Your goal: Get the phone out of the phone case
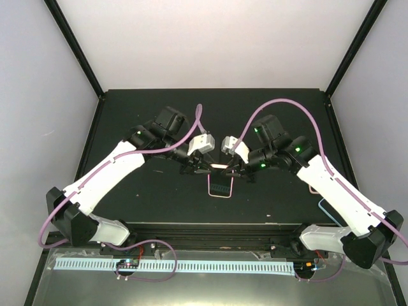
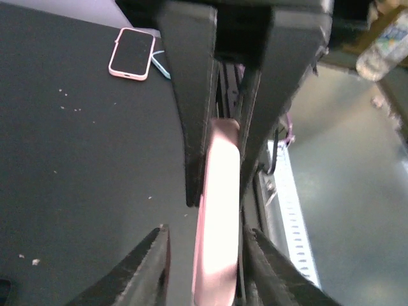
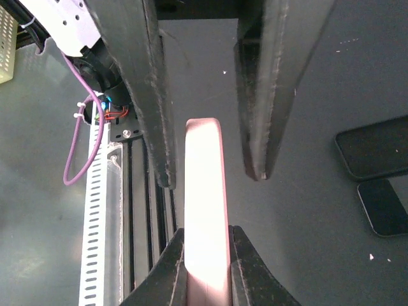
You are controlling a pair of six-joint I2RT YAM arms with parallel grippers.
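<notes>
A phone in a pink-rimmed case [image 1: 220, 195] is held up between both arms in the top view, with one pale edge facing up. My right gripper is shut on this case [image 3: 205, 191], a finger pad against each face. Around the other part of the case [image 2: 220, 197], my left gripper is open, with a gap between its left finger and the case. The left gripper's fingers [image 3: 258, 127] also stand apart from the case in the right wrist view. Edge-on in both wrist views, the case does not show how the phone sits inside.
Another pink-rimmed phone [image 2: 132, 54] lies on the black table beside a blue-edged one [image 1: 332, 211]. Two dark phone-shaped items [image 3: 376, 150] [image 3: 384, 207] lie close together. The table's left part [image 1: 146, 191] is clear.
</notes>
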